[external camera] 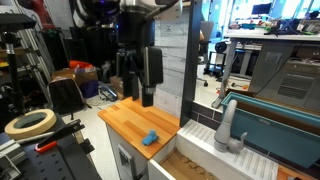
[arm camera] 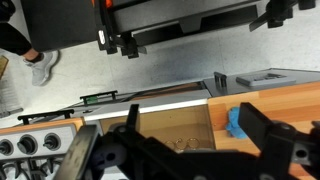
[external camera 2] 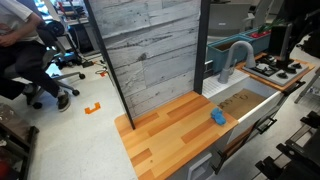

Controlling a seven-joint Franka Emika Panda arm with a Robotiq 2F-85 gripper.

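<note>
A small crumpled blue object [external camera: 150, 138] lies on the wooden counter [external camera: 124, 118], near the edge beside an open drawer. The same blue object [external camera 2: 217, 117] shows on the counter in exterior view 2. In the wrist view the blue object [arm camera: 235, 124] is at the lower right, partly covered by a finger. My gripper [external camera: 131, 97] hangs above the counter, higher than the blue object and to its left in exterior view 1. Its fingers [arm camera: 132, 125] are wide apart; the gripper is open and empty.
An open drawer [external camera 2: 262, 92] with a brown bottom adjoins the counter. A grey faucet [external camera: 229, 125] rises beyond it. A white plank wall [external camera 2: 155, 55] with a dark post backs the counter. A stove with knobs [arm camera: 30, 145] appears in the wrist view. Most of the counter is bare.
</note>
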